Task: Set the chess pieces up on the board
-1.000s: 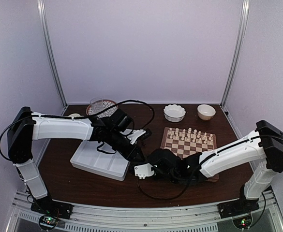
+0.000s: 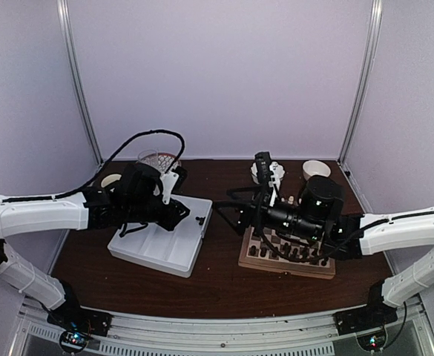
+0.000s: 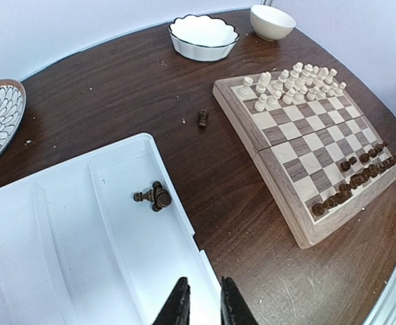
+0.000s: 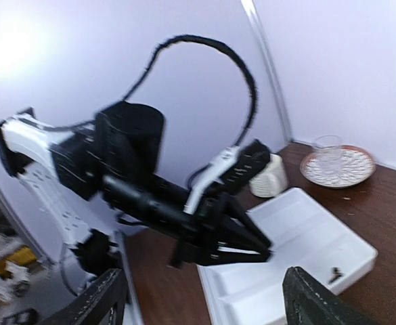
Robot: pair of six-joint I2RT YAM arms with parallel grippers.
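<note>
The chessboard (image 3: pixel 279 145) carries light pieces (image 3: pixel 292 84) on its far half and several dark pieces (image 3: pixel 360 179) along its near edge. One dark piece (image 3: pixel 202 118) lies on the bare table between board and tray. A few more dark pieces (image 3: pixel 158 196) lie together in the right-hand compartment of the white tray (image 3: pixel 69 169). Over that tray, my left gripper is partly open, with nothing between its fingers. My right gripper is open and empty, pointing left from above the board, whose top view is partly covered by the right arm.
Behind the board stand a scalloped white bowl (image 3: pixel 203 40) and a plain white bowl (image 3: pixel 272 24). A patterned plate (image 4: pixel 338 167), a clear glass (image 4: pixel 328 159) and a light mug (image 4: pixel 271 177) are beyond the tray. Table between tray and board is mostly free.
Both arms have drawn apart from the spot between tray and board. The left gripper moved left over the tray; the right arm rose and moved rightward, now covering more of the board.
</note>
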